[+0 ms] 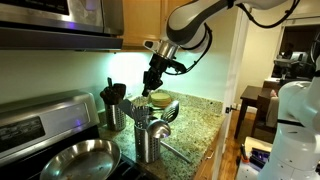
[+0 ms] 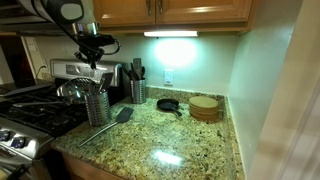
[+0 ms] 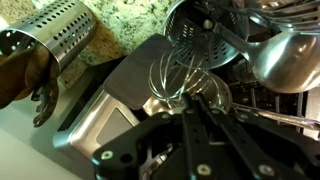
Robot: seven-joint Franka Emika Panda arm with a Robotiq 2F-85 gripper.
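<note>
My gripper (image 1: 150,89) is above a perforated metal utensil holder (image 1: 147,146), pointing down. In the wrist view the wire loops of a whisk (image 3: 178,72) meet my fingertips, and the gripper is shut on them. The rest of the whisk is hard to make out among the other utensils. A slotted metal spoon (image 3: 196,38) and a ladle (image 3: 285,62) stick out close by. From the second exterior view, the utensil holder (image 2: 97,108) stands on the counter beside the stove.
A second holder (image 2: 138,92) with dark utensils stands behind, near the wall. A spatula (image 2: 124,115) lies on the granite counter (image 2: 175,145). A pan (image 1: 82,162) sits on the stove. Farther right are a black pan (image 2: 169,105) and round wooden stack (image 2: 205,106). The front counter is clear.
</note>
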